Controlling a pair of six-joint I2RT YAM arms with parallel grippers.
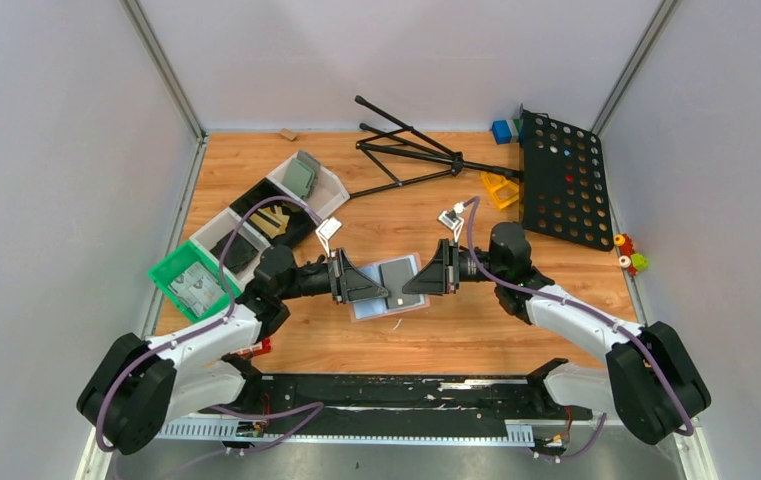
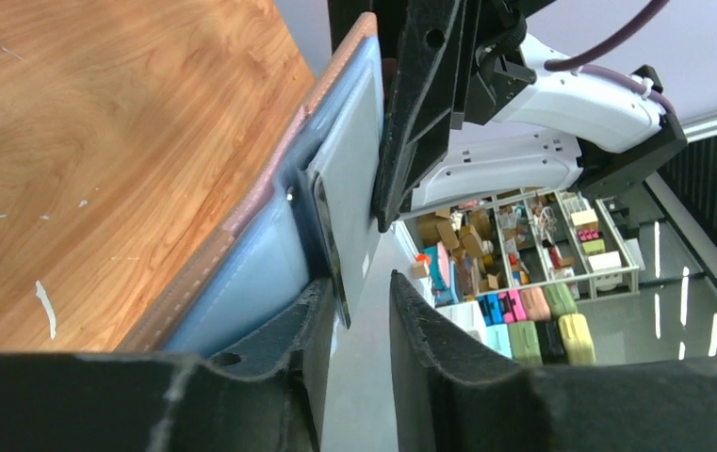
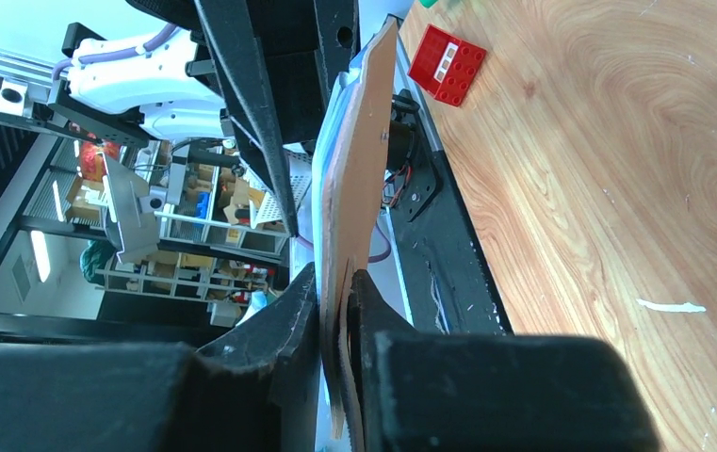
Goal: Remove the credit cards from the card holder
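Observation:
The card holder [image 1: 367, 309] lies spread in mid-air between my two arms, light blue inside, pinkish along its edge. A grey card [image 1: 396, 272] sits in its right part; in the left wrist view the free edge of the grey card [image 2: 343, 202] stands a little away from the blue face. My right gripper is shut on the holder, its tan outer side [image 3: 373, 141] showing above the fingers. Part open, my left gripper has the card's near corner in the gap between its fingertips; whether they touch it I cannot tell.
Divided bins [image 1: 256, 225] with a green tray [image 1: 159, 272] stand at the left. A black tripod-like frame [image 1: 406, 148] and a black perforated panel [image 1: 563, 180] occupy the back right. A red brick [image 3: 448, 65] lies near the front edge. Bare wood surrounds the holder.

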